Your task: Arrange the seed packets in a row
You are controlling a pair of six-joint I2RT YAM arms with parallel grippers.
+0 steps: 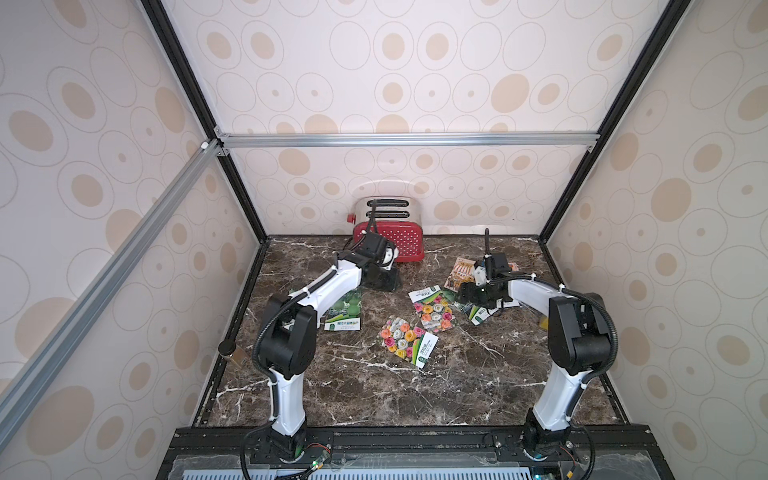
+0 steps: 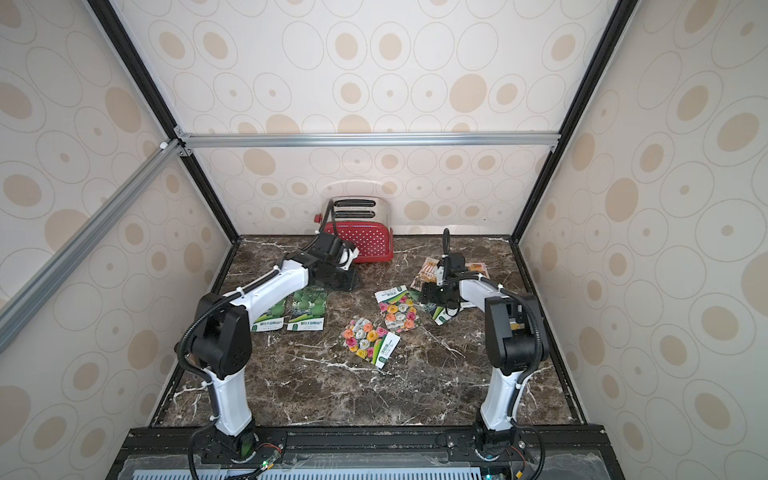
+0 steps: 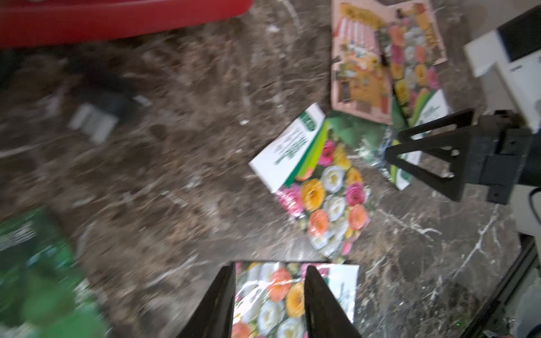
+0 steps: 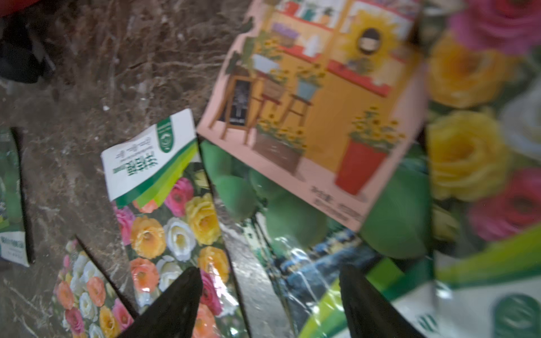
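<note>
Two green seed packets lie side by side at the left, the inner one (image 2: 308,306) next to the outer one (image 2: 270,317); the left arm partly covers them. Front centre lies a loose flower packet (image 1: 404,340), tilted. Behind it is a second flower packet (image 3: 324,186), angled. To the right, a pink packet (image 4: 315,112) overlaps a green packet (image 4: 236,194), and another flower packet (image 3: 411,62) lies over both. My left gripper hangs above the table, fingers parted, nothing between them. My right gripper stands open over the right-hand pile, holding nothing.
A red toaster (image 1: 389,232) stands against the back wall behind my left gripper. Its dark plug (image 3: 101,112) lies on the marble table. The front strip of the table is free.
</note>
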